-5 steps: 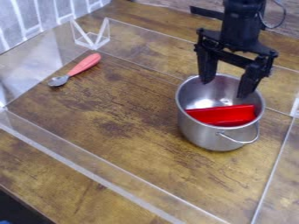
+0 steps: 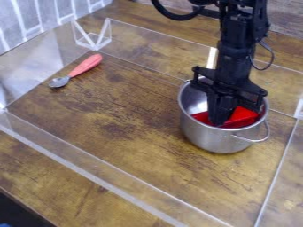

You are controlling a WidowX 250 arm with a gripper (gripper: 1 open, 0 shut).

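Observation:
A steel pot [image 2: 211,138] stands on the right of the wooden table. A red block [image 2: 242,116] lies inside it, partly hidden by the black gripper [image 2: 215,118], which reaches down into the pot from above. The fingertips are dark and overlap the block, so what exactly is between them is hard to see.
A spoon with a pink handle [image 2: 84,66] lies at the left. A clear plastic frame or wall [image 2: 95,37] is at the upper left. The middle and front left of the wooden surface [image 2: 95,142] are clear.
The gripper has moved down from above the pot to inside it, over the red block, and its fingers have drawn closer together.

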